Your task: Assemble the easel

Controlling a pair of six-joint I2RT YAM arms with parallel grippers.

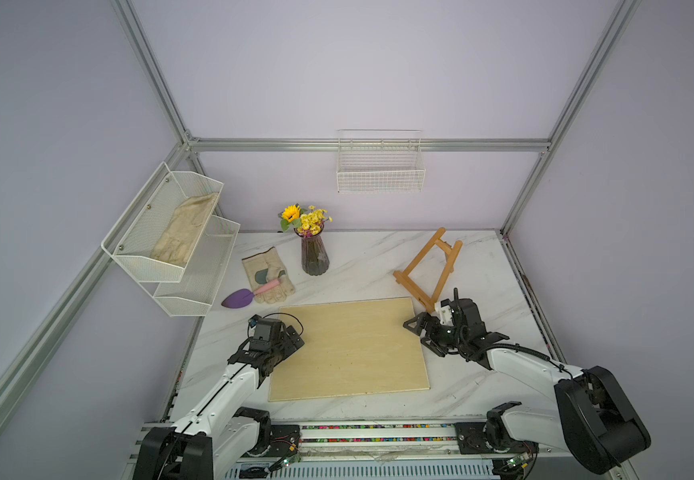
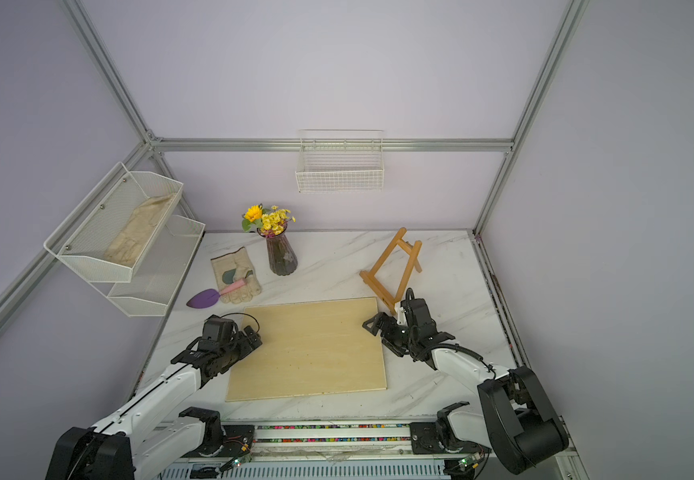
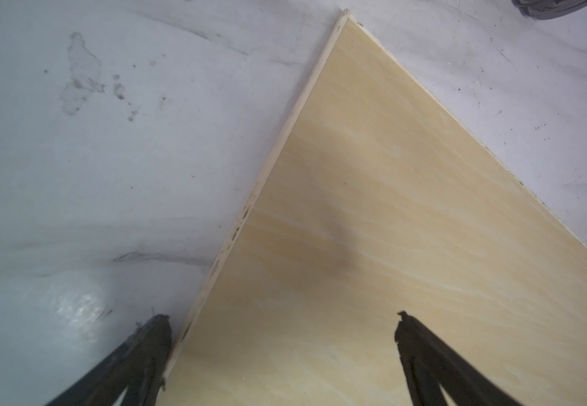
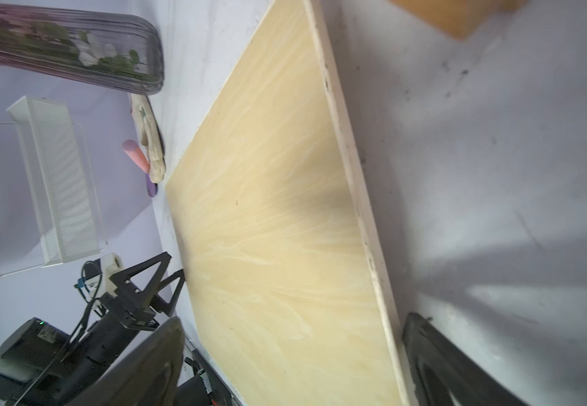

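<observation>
A plywood board (image 1: 347, 352) lies flat on the marble table. A wooden easel frame (image 1: 416, 262) lies at the back right, just behind the board's right side. My left gripper (image 1: 289, 342) is open over the board's left part; in the left wrist view one finger (image 3: 137, 358) is by the edge. My right gripper (image 1: 419, 332) is open low at the board's right edge, one finger (image 4: 435, 365) against that edge, with nothing held.
A vase of flowers (image 1: 315, 254) stands at the back. Work gloves (image 1: 263, 260) and a purple trowel (image 1: 236, 298) lie left of it. Mesh baskets (image 1: 175, 272) hang at the left. The table's back middle is fairly clear.
</observation>
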